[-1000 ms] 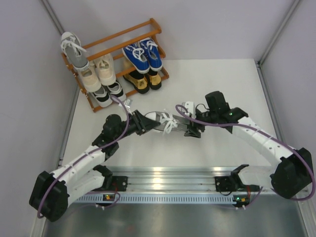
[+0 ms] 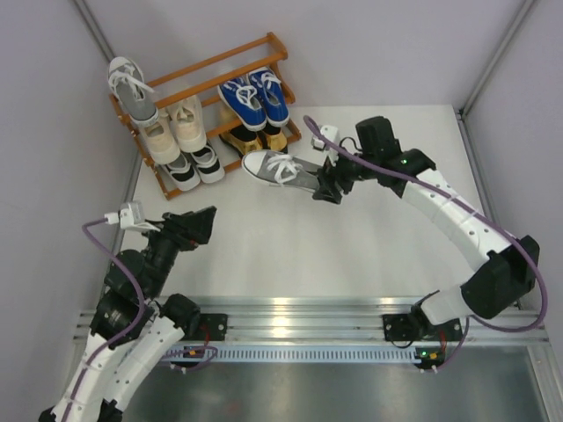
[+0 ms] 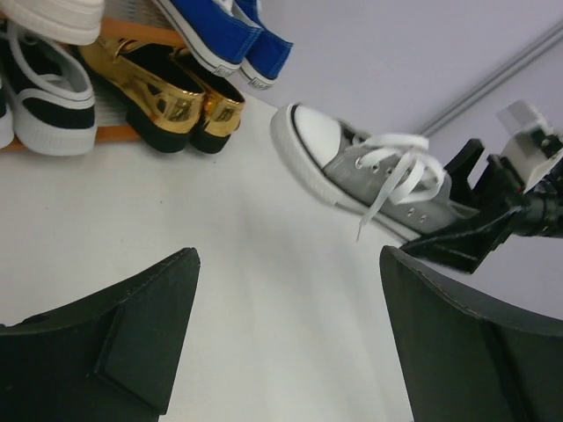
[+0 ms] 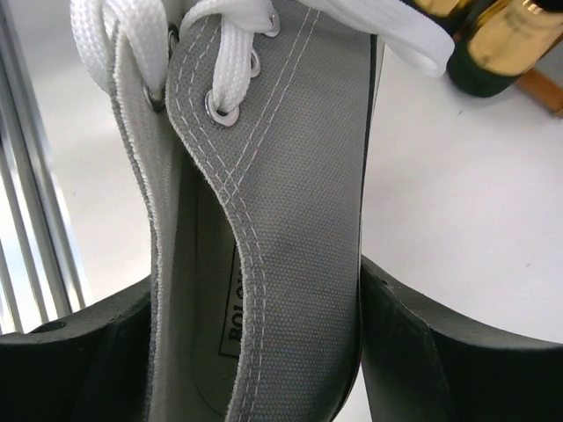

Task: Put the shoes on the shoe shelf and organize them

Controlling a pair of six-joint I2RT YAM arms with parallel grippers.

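My right gripper (image 2: pixel 327 185) is shut on a grey sneaker (image 2: pixel 277 169) with white laces, held in the air just right of the wooden shelf (image 2: pixel 227 61). The sneaker fills the right wrist view. My left gripper (image 2: pixel 195 230) stands open and empty at lower left, below the shelf. The shelf holds a grey sneaker (image 2: pixel 132 88) at top left, cream shoes (image 2: pixel 186 125), blue shoes (image 2: pixel 243 98), black-and-white shoes (image 2: pixel 208 162) and gold-and-black shoes (image 3: pixel 158 92).
The white board (image 2: pixel 396 246) is clear in the middle and right. Grey walls enclose it, with a metal rail (image 2: pixel 281 308) along the front edge.
The right gripper has carried the grey sneaker up toward the shelf. My left gripper has come off the sneaker and drawn back to the left.
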